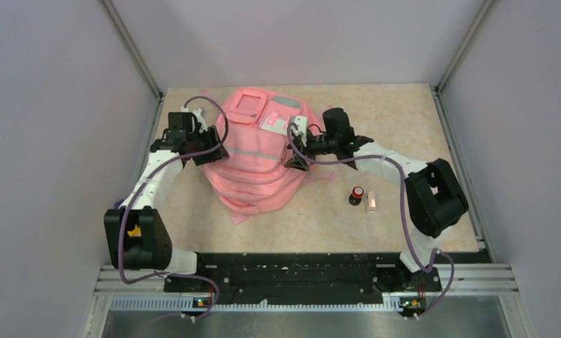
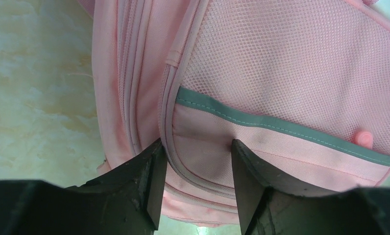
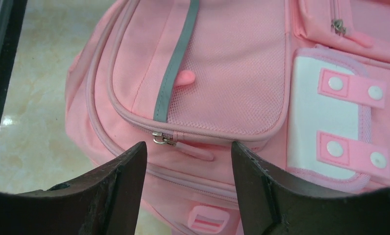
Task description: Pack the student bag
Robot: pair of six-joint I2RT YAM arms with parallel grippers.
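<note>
The pink backpack lies flat across the table, its fabric wrinkled toward the near end. My left gripper is at its left edge, fingers apart. In the left wrist view, one finger touches the piped edge beside the grey-trimmed mesh pocket; pink fabric shows between the fingers. At the right side, my right gripper is also parted. Its fingers frame a zip pull beneath the pocket's corner in the right wrist view, with a gap around it. Whether either touches deeper fabric is hard to tell.
Right of the bag stand a dark bottle with a red cap and a small pale pink item. A white flap with pink snap straps is on the bag. Bare table shows at the far right.
</note>
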